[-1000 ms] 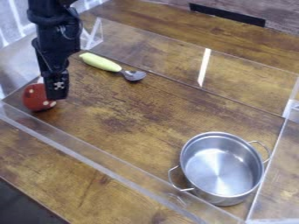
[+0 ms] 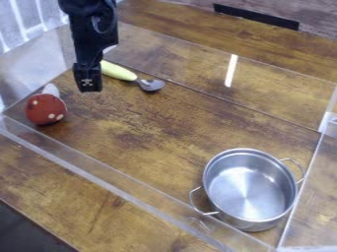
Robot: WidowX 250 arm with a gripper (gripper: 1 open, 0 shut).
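Note:
My black gripper (image 2: pixel 89 79) hangs open at the upper left, over the board a little above and to the right of a red toy mushroom (image 2: pixel 46 110) with white spots, which lies on its side. Behind the gripper, a grey ladle-like utensil (image 2: pixel 150 85) with a pale yellow handle lies on the surface. A steel pot (image 2: pixel 249 189) with two side handles stands empty at the lower right.
Clear plastic walls (image 2: pixel 322 128) border the wooden work surface (image 2: pixel 184 128). The middle of the surface between mushroom and pot is free.
My gripper has risen and moved to the right, away from the mushroom, uncovering more of it. The other objects have stayed where they were.

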